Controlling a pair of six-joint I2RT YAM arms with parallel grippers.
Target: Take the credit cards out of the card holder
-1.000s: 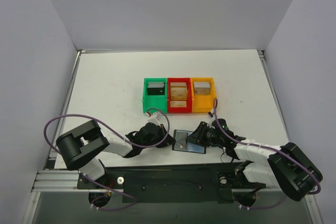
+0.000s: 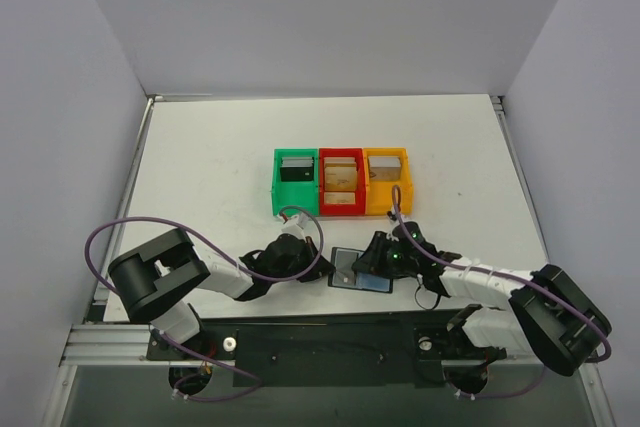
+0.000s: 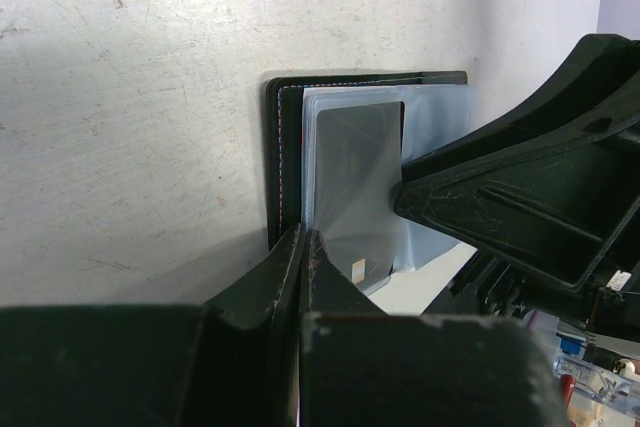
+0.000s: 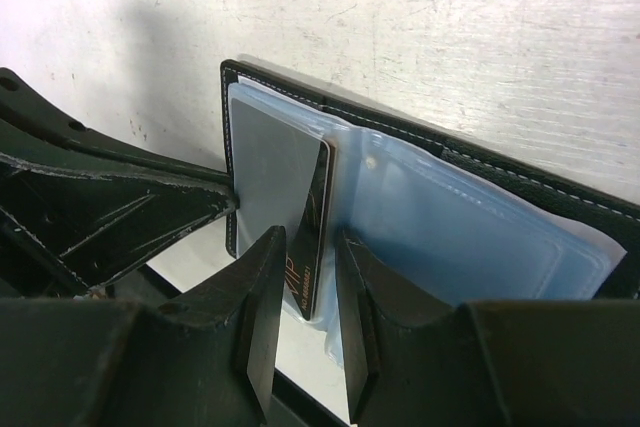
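The open card holder (image 2: 343, 277) lies flat near the table's front edge, a dark cover with clear plastic sleeves. A dark card (image 4: 313, 227) sits in the left sleeve, its edge partly out at the sleeve's mouth. My left gripper is shut on the holder's left edge; how much of the sleeve is between its tips is hidden. Over the card's exposed edge, my right gripper stands part open, one fingertip on each side of that edge. Whether they touch the card, I cannot tell. The right sleeve (image 4: 470, 227) looks pale blue.
Behind the holder stand a green bin (image 2: 277, 187), a red bin (image 2: 341, 210) and a yellow bin (image 2: 408, 197), with box-like items inside. Free table lies left and right of them. The two grippers are close together over the holder.
My right gripper has shifted slightly to the left and its wrist has turned a little. The left gripper and the card holder look the same as before.
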